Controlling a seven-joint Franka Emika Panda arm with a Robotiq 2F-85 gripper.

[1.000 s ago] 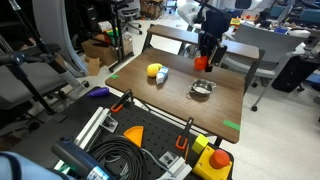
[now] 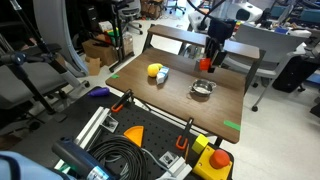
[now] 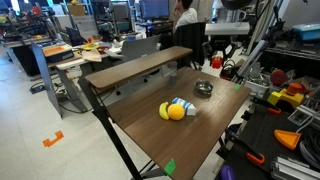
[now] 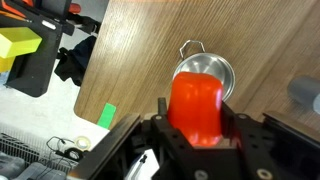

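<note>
Shut on a red-orange object (image 4: 195,108), my gripper (image 2: 204,62) hangs above the brown table. In the wrist view the red thing fills the space between the fingertips and covers part of a shiny metal pot (image 4: 222,72). That pot (image 2: 202,87) stands on the table just below the gripper in exterior view 1. Exterior view 2 has the red thing (image 3: 216,62) up in the air, behind and to the right of the pot (image 3: 204,87). What the red object is cannot be made out.
A yellow ball-like item (image 2: 154,70) and a blue-and-white item (image 2: 163,75) lie left of the pot. A raised brown shelf (image 3: 140,68) runs along one side of the table. Green tape (image 2: 232,125) marks a corner. The table's front middle is clear.
The gripper, still holding the red object, has shifted slightly to the right in exterior view 1. The pot and the items beside it have not moved.
</note>
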